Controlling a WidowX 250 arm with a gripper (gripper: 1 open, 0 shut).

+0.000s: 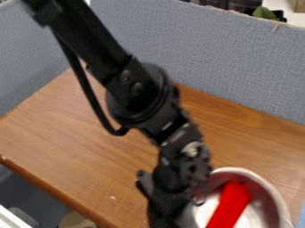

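Observation:
A white bowl (269,203) with a red object (229,206) in it sits at the bottom right of the table. The black gripper (167,205) is low at the bottom edge, just left of the bowl; its fingertips are dark and hard to make out, and nothing can be seen held in it.
The wooden table (84,142) is clear to the left and behind the arm. Grey padded walls (215,62) border the back and left. The table's front left edge drops to a dark gap.

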